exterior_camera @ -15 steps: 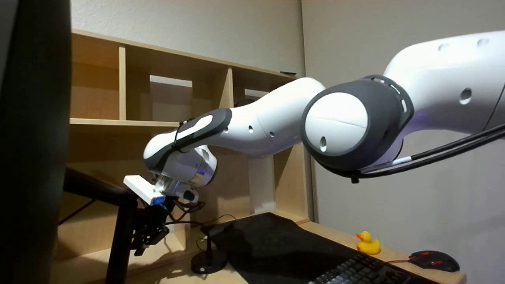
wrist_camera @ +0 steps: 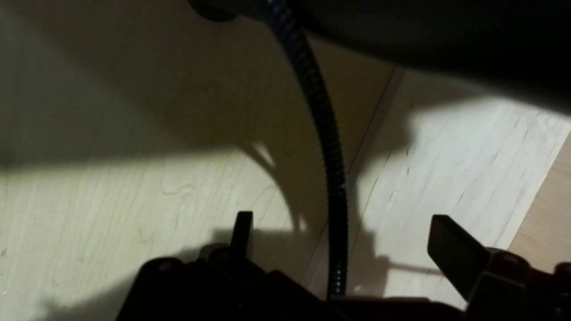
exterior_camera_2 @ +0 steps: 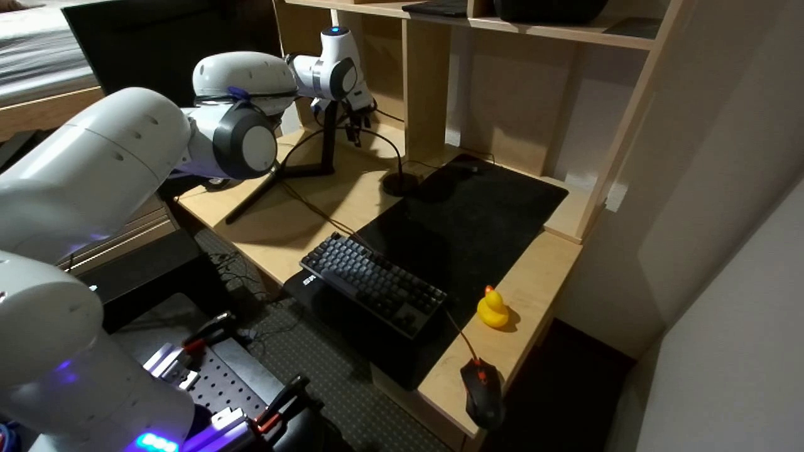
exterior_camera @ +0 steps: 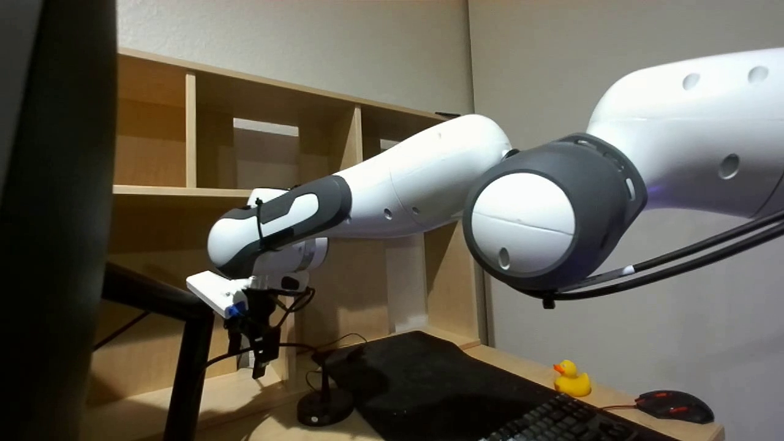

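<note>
My gripper (exterior_camera: 258, 361) hangs over the back left of the desk, fingers pointing down, close to the monitor stand (exterior_camera: 192, 367). Both fingers are spread wide in the wrist view, so the gripper is open. A black ribbed gooseneck (wrist_camera: 321, 107) crosses the gap between them in that view, touching neither visible fingertip; how deep it lies between them I cannot tell. In the second exterior view the gooseneck (exterior_camera_2: 392, 144) rises from a round black base (exterior_camera_2: 399, 184) and arches left past the gripper (exterior_camera_2: 355, 139).
A black desk mat (exterior_camera_2: 482, 203) carries a keyboard (exterior_camera_2: 374, 280). The yellow rubber duck (exterior_camera_2: 493, 309) and a mouse (exterior_camera_2: 482, 393) stand at the desk's right edge. Shelving (exterior_camera: 334, 165) rises behind the arm, and a dark monitor (exterior_camera_2: 177, 49) stands at the left.
In the first exterior view, the gripper has swung right and slightly up, from a tilt beside the monitor stand to nearly straight down. The wrist and forearm have shifted left. Desk objects look unmoved.
</note>
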